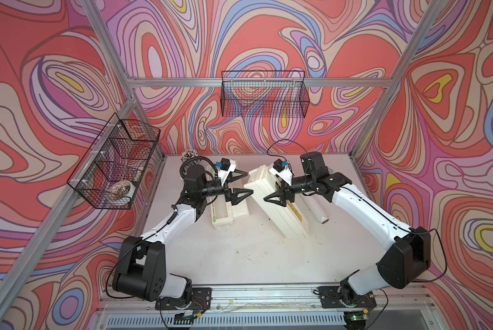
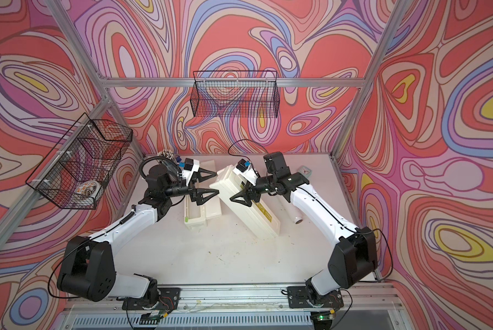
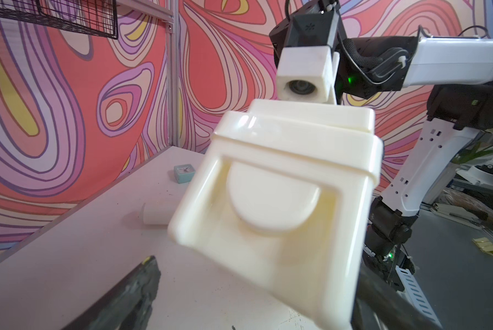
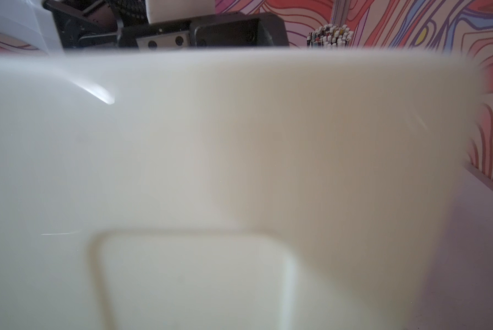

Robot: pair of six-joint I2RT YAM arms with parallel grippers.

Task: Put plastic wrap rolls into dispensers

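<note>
A white dispenser [image 1: 285, 220] with a yellow strip along its side stands tilted in the middle of the table, its far end raised. My left gripper [image 1: 247, 183] is open at that raised end; in the left wrist view one dark finger [image 3: 128, 299] stays clear of the dispenser [image 3: 274, 242]. On the other side, my right gripper [image 1: 275, 197] is open against the dispenser. A white wall of the dispenser [image 4: 230, 154] fills the right wrist view and hides those fingers. An opened dispenser [image 1: 222, 221] lies to the left. One plastic wrap roll [image 1: 316, 210] lies at the right.
A small light-blue box [image 2: 304, 171] sits at the back right. Wire baskets hang on the back wall [image 1: 265, 99] and the left side [image 1: 114, 159]. The front of the table [image 1: 246, 264] is clear but for small specks.
</note>
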